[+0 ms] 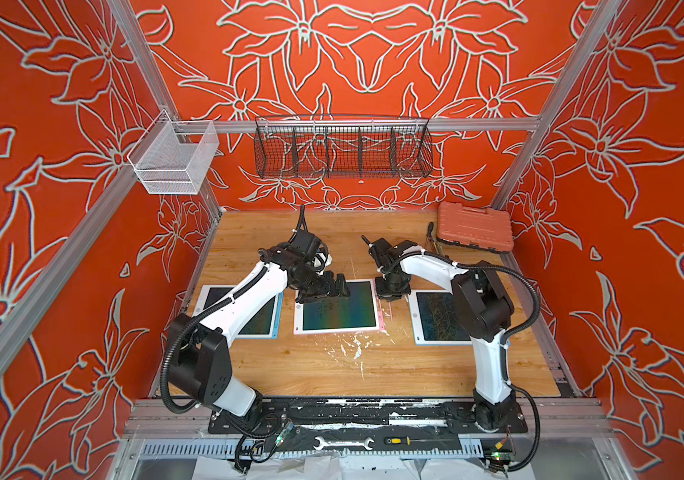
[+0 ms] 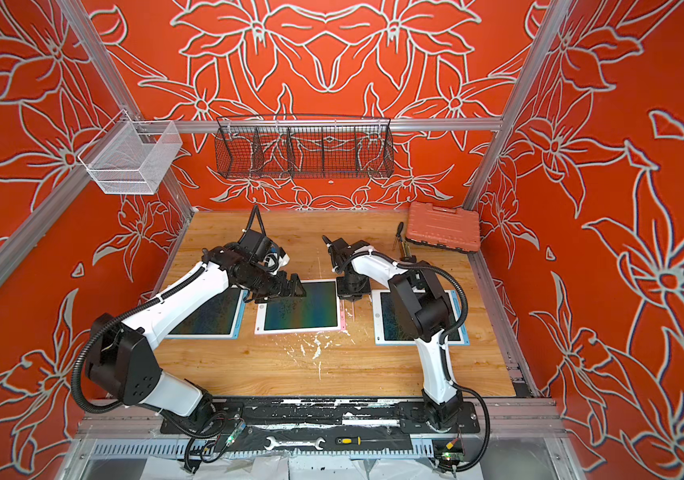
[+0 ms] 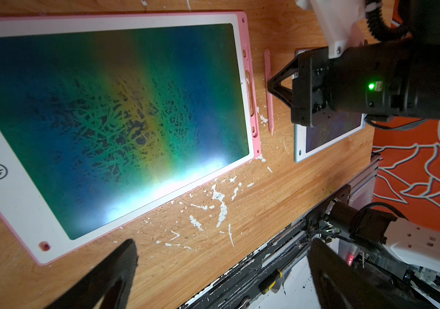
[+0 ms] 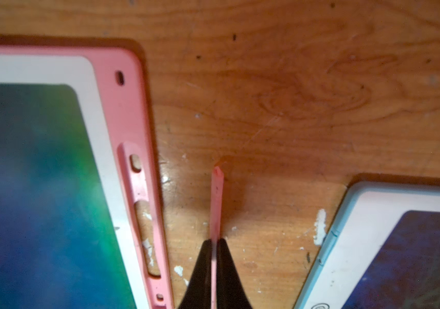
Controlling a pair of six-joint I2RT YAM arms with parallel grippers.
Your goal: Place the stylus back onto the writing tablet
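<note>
The pink stylus (image 4: 217, 206) points away from my right gripper, which is shut on it; its pink body runs between the two fingertips. In the left wrist view the stylus (image 3: 270, 110) lies alongside the right edge of the pink-framed writing tablet (image 3: 142, 128), apart from it. A long slot (image 4: 142, 231) in the tablet's pink edge shows empty. Whether the stylus still touches the table is hard to tell. Over the tablet, my left gripper stands open, its fingers wide apart with nothing between them.
A blue-edged tablet (image 1: 438, 320) lies to the right, partly under the right arm, and another (image 1: 262, 321) to the left under the left arm. At the back right are a red case (image 1: 475, 226) and a dark-handled tool (image 1: 430, 230). Bare table lies in front.
</note>
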